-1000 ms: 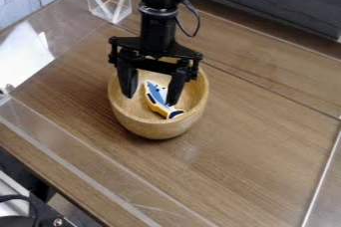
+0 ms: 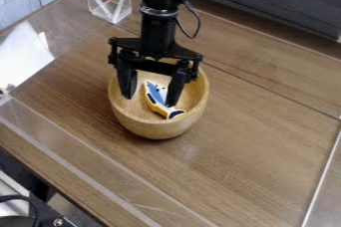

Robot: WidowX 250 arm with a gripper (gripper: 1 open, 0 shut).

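Observation:
A round wooden bowl stands on the wooden table, holding a small white, blue and yellow object that lies tilted inside it. My black gripper hangs over the bowl, fingers pointing down at its opening on either side of the object, spread open with the object visible between them. Whether the fingertips touch the bowl or the object cannot be told from this view.
The bare table is clear to the right of the bowl. A clear folded stand is at the back left, and a white sheet lies at the left edge. A dark cable shows at the lower left.

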